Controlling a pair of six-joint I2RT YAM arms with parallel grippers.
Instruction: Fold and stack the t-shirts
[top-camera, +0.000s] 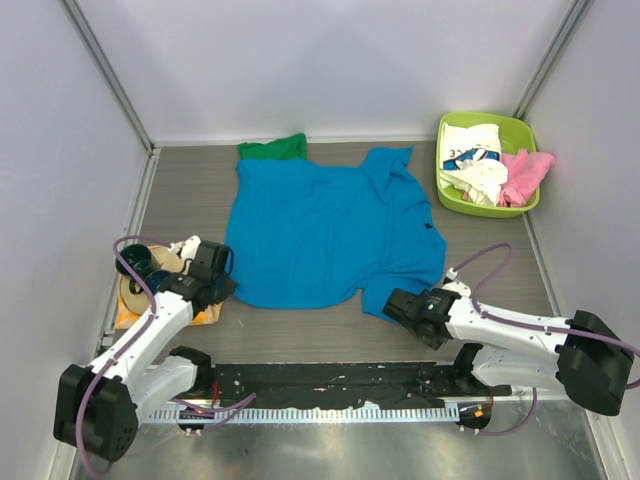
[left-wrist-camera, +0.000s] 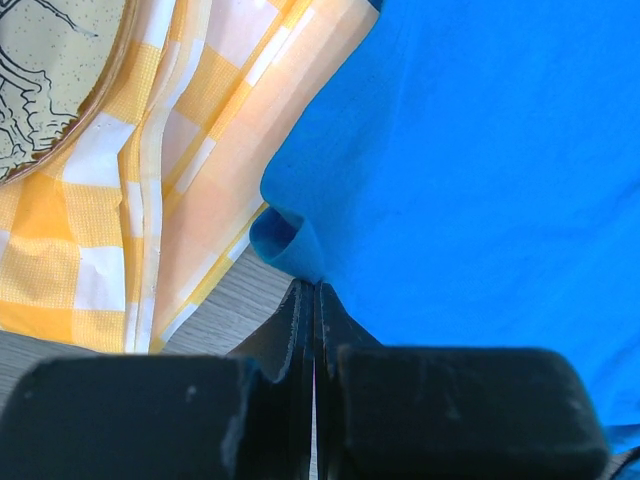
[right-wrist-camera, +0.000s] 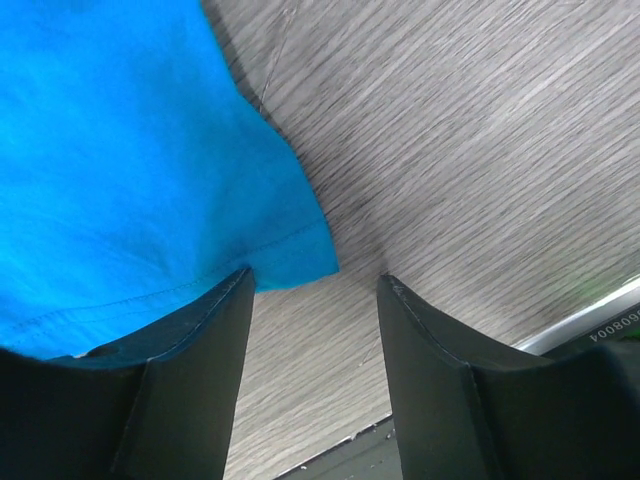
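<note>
A blue t-shirt (top-camera: 310, 230) lies spread over the middle of the table with some folds at its right side. In the left wrist view my left gripper is shut at the shirt's lower left edge, where a bit of blue cloth curls up and meets the fingertips. My right gripper is part open over the shirt's lower right corner. One finger (right-wrist-camera: 232, 300) is beside the hemmed blue cloth (right-wrist-camera: 270, 250), the other (right-wrist-camera: 400, 310) over bare table; the corner tip reaches into the gap.
A green bin (top-camera: 513, 128) with white and pink clothes stands at the back right. Green cloth (top-camera: 275, 149) lies behind the shirt. At the left, dishes sit on an orange checked cloth (left-wrist-camera: 95, 270), close to my left gripper.
</note>
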